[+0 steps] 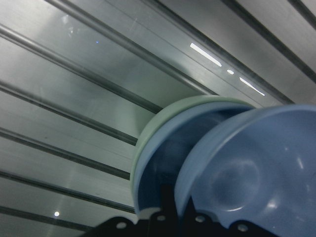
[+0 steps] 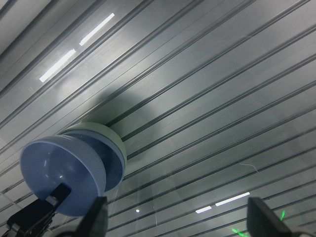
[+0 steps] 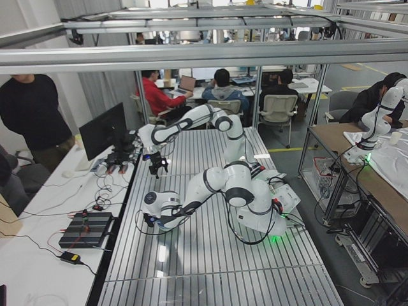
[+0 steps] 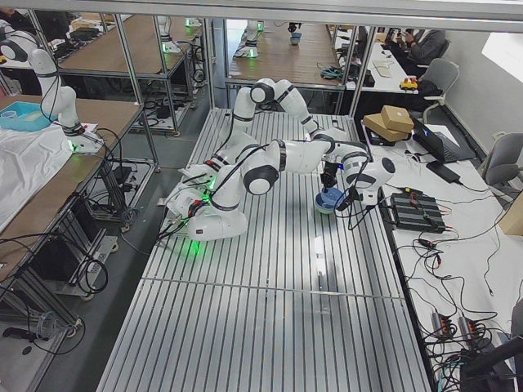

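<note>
A tilted blue bowl (image 1: 237, 173) fills the lower right of the left wrist view, over a darker blue bowl (image 1: 163, 153) nested in a pale green one (image 1: 148, 133). Black gripper fingers reach to its rim at the bottom of that view; whether they are closed on it is unclear. In the right wrist view the same stack (image 2: 108, 153) sits lower left, a black finger (image 2: 57, 195) in or over the upper bowl. In the camera left view one gripper (image 3: 159, 167) hangs over the far table; the nearer one is mostly hidden by its arm.
The slatted metal table (image 4: 245, 327) is clear in front. A side desk (image 3: 44, 268) with monitor, cables and black boxes (image 3: 83, 233) runs along the left in the camera left view. Both arm bases stand at the opposite edge.
</note>
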